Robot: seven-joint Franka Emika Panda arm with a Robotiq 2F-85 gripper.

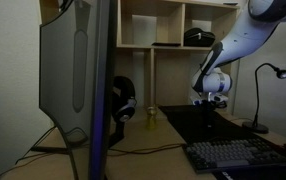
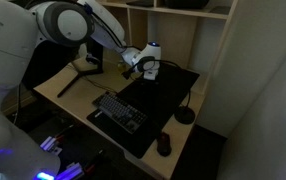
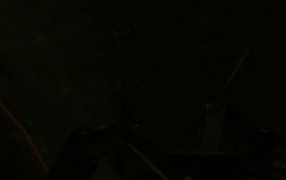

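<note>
My gripper [image 1: 207, 113] points down low over the black desk mat [image 1: 179, 117], at the mat's far part behind the keyboard [image 1: 235, 154]. Exterior view 2 has the gripper [image 2: 140, 76] dark against the same mat [image 2: 171, 90], with the white arm above it. Almost everything in the wrist view is black, with only faint outlines near the bottom. Whether anything lies between the fingers cannot be made out, nor how far apart they stand.
A desk lamp [image 1: 256, 105] stands right of the gripper. Left of it are a yellowish object [image 1: 151, 118], headphones [image 1: 123, 100] on a stand and a large monitor [image 1: 71, 80]. A mouse [image 2: 164, 143] lies near the front edge. Shelves [image 1: 168, 40] rise behind.
</note>
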